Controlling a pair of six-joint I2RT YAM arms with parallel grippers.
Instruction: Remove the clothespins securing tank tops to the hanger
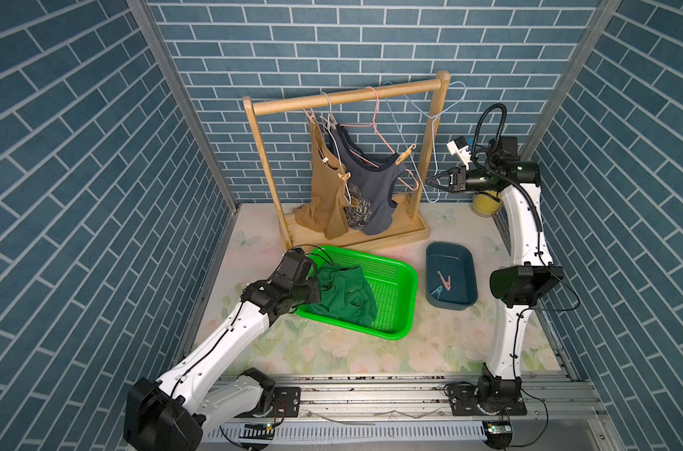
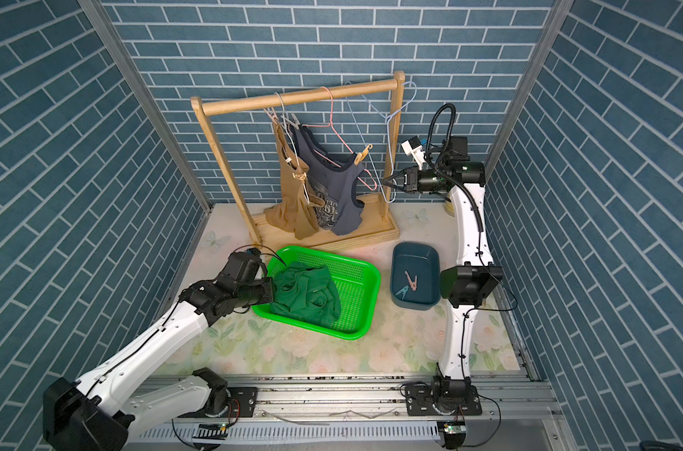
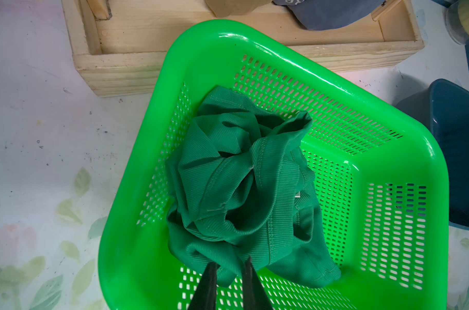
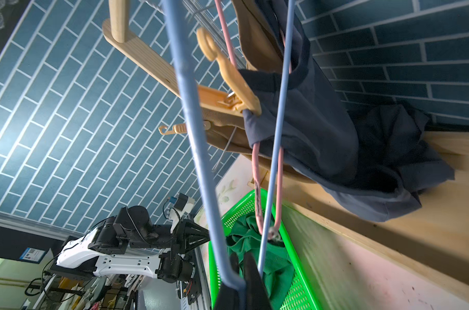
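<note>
A brown tank top [image 1: 322,184] and a dark blue tank top [image 1: 367,180] hang on the wooden rack [image 1: 341,97], the blue one on a pink hanger [image 1: 384,138]. A yellow plastic clothespin [image 4: 229,77] grips the blue top's shoulder; another pin [image 1: 344,176] is on the brown top. To the right of the rack, my right gripper is shut on a bare light blue hanger [image 4: 193,118], which stands up close to the right post. My left gripper is part open over the green basket [image 3: 425,142], empty, near a crumpled green top [image 3: 244,180].
The dark blue bin [image 1: 452,251] right of the basket holds two clothespins, one pink [image 1: 444,280] and one light blue [image 1: 436,291]. A yellow-lidded jar [image 1: 486,203] stands behind the right arm. Table in front of the basket is clear.
</note>
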